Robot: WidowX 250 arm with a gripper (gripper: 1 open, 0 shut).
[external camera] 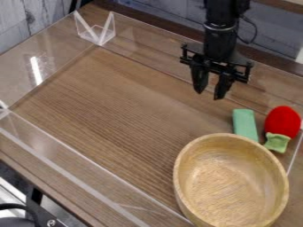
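My black gripper [211, 83] hangs at the top middle-right over the wooden table, its two fingers pointing down and a little apart, with nothing visible between them. Below and right of it lie a green block [245, 125] and a red object [282, 120], with a small light green piece [277, 143] just below the red one.
A large empty wooden bowl [229, 160] takes up the bottom right. A white wire-like object [95, 29] stands at the back left. The middle and left of the table are otherwise clear. A black cable-like thing [14, 215] shows at the bottom left corner.
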